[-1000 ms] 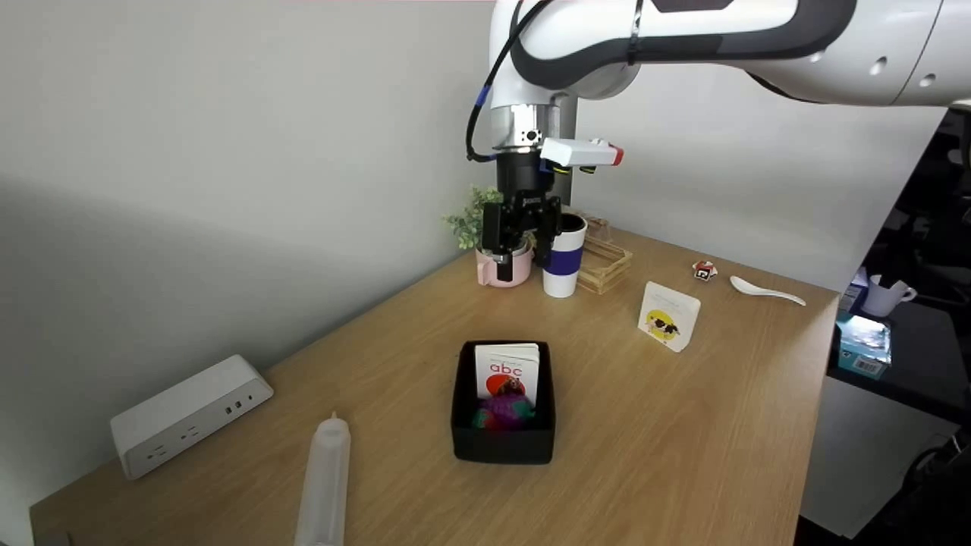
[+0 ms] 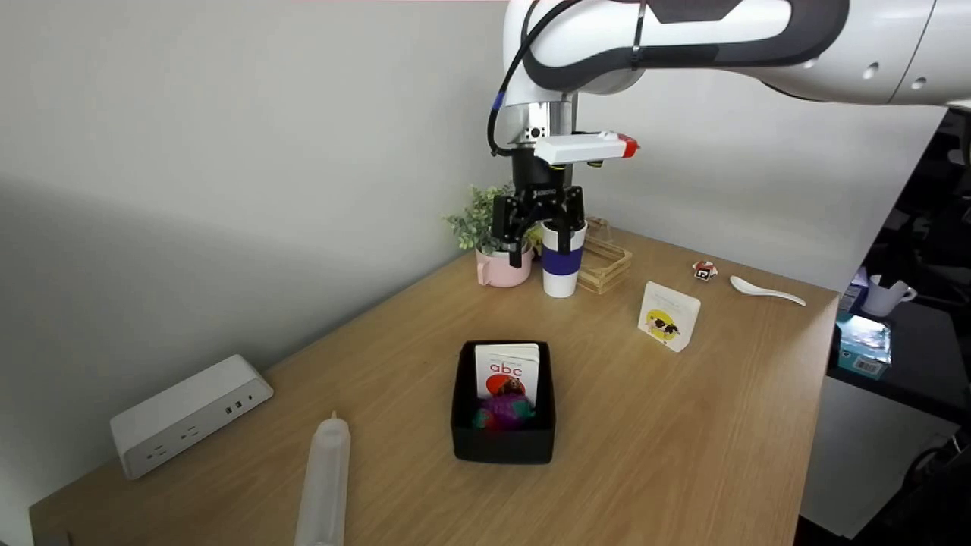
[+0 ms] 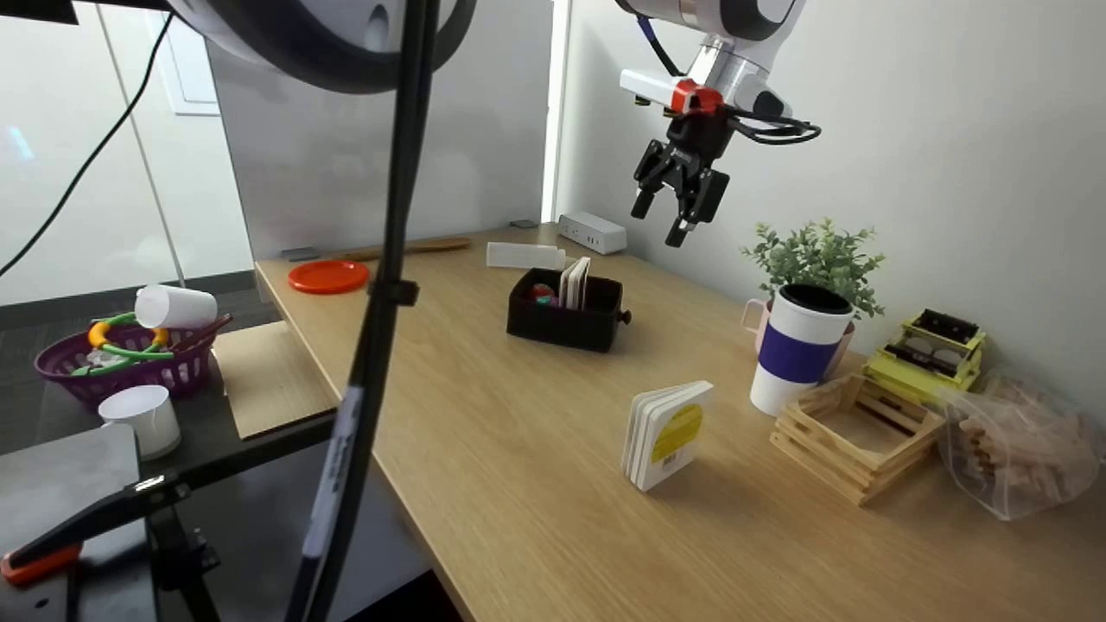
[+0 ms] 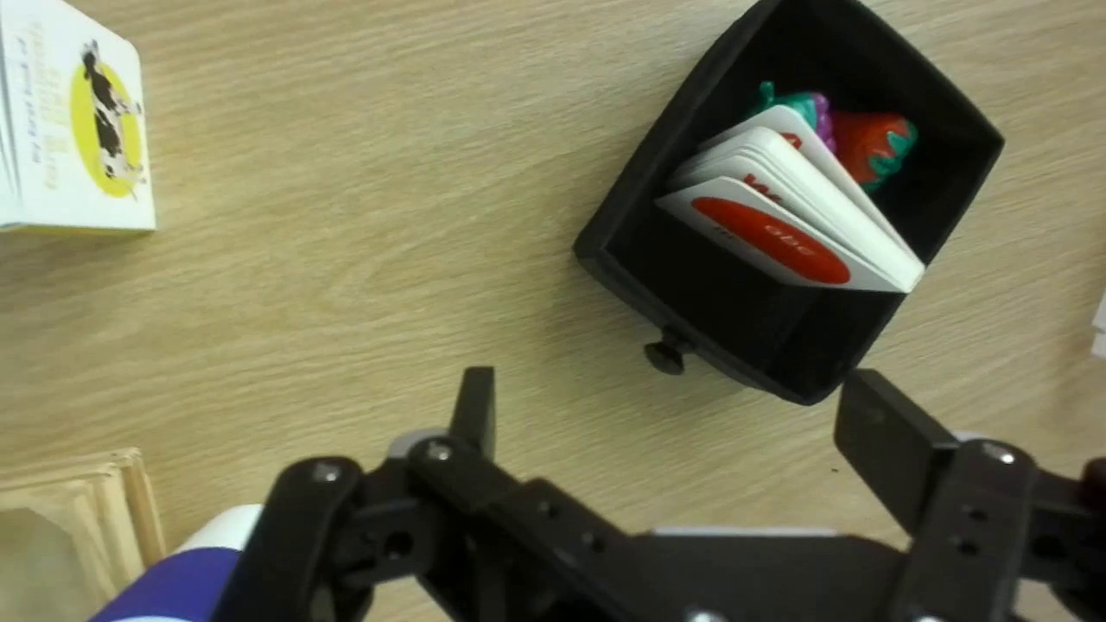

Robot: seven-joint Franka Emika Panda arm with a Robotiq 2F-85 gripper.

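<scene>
My gripper is open and empty, with its two fingers spread wide in the wrist view. It hangs in the air above the table; in exterior view 2 the gripper is near the back wall, higher than the black box. Inside that box, an abc board book leans upright beside a red toy with green and purple parts. Another board book, white with a cow on a yellow circle, stands upright on the table by itself, to the box's right in exterior view 1.
At the back stand a white and purple cup, a potted plant and a wooden crate. A white power strip and a clear bottle lie left of the box. Bare tabletop separates box and cow book.
My gripper has shifted slightly to the right and up in exterior view 1, now covering part of the cup. The box and books have stayed where they were.
</scene>
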